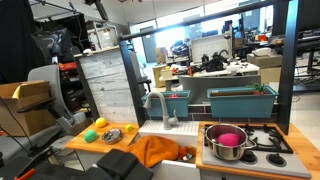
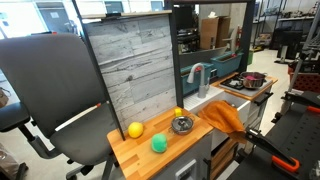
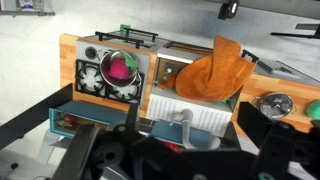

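From above, the wrist view shows my gripper at the lower edge, dark fingers apart and nothing visible held between them. The counter lies below it. An orange cloth (image 3: 213, 76) is draped over the sink area, crumpled, and hangs toward the front in exterior view 1. On the stove stands a steel pot (image 1: 228, 143) with a pink object (image 1: 229, 139) inside. A shallow metal bowl (image 2: 182, 124) rests on the wooden counter, near a green round item (image 2: 159, 144) and a yellow one (image 2: 135, 130). Gripper and objects are apart.
A curved faucet (image 1: 160, 108) rises behind the sink. Stove burners (image 1: 265, 138) flank the pot. A blue-green bin (image 1: 242, 106) sits behind the counter, under a dark overhead frame (image 1: 210, 22). An office chair (image 2: 65, 100) stands beside the counter.
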